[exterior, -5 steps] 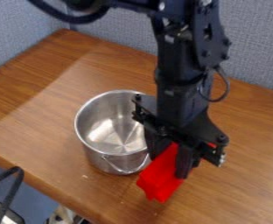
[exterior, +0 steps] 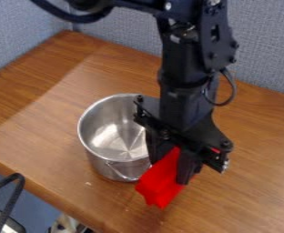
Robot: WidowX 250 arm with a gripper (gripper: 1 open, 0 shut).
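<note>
My black gripper (exterior: 184, 157) hangs over the front of the wooden table, shut on a red object (exterior: 159, 187) that sits low beneath it, its upper part hidden by the fingers. Directly to the left stands a shiny metal pot (exterior: 106, 135), partly behind the arm.
The wooden tabletop (exterior: 41, 118) is clear at the left, back and right. Grey padded walls (exterior: 272, 50) line the back and left. Black cables and other small items lie beyond the table's front-left edge.
The gripper and red object have shifted slightly to the left. The pot looks unmoved.
</note>
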